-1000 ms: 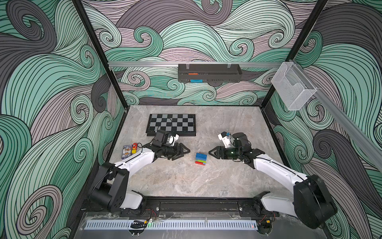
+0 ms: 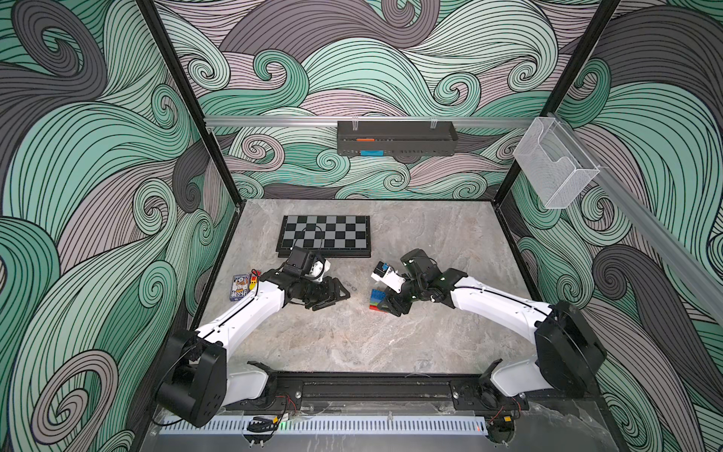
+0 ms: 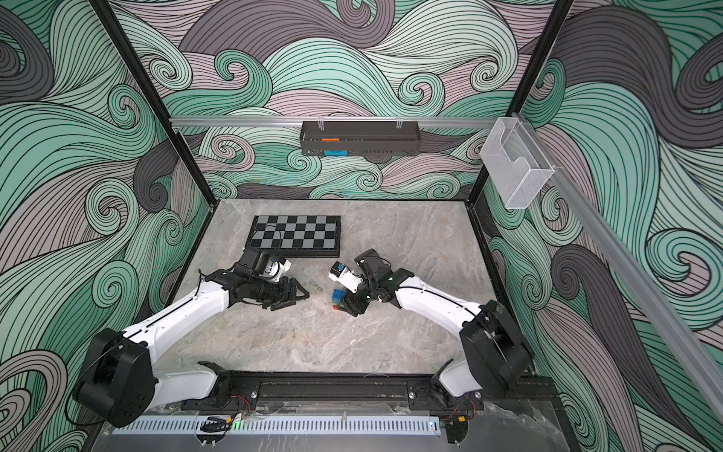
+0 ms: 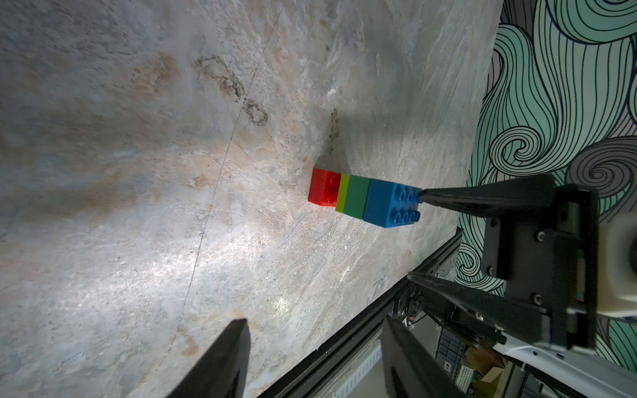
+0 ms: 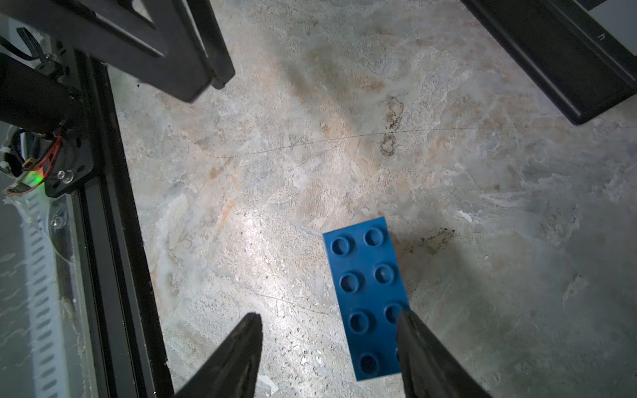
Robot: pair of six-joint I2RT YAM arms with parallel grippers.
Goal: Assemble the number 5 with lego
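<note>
A stack of lego bricks (image 4: 357,197) stands on the table near its middle: blue, then dark green, light green and red. In the right wrist view only the studded blue face (image 5: 367,298) shows, close in front of my right gripper. That gripper is open. One finger (image 5: 431,358) overlaps the edge of the blue brick in this view; I cannot tell whether they touch. My left gripper is open and empty, to the left of the stack (image 2: 375,299) and apart from it.
At the back left lies a black and grey checkered board (image 2: 324,235). A card box (image 2: 239,287) and a small red-yellow thing (image 2: 254,278) sit at the left edge. The right of the table and its front middle are clear.
My right gripper has moved left and over the stack, now covering part of it. The left gripper has drawn slightly back to the left and toward the front edge.
</note>
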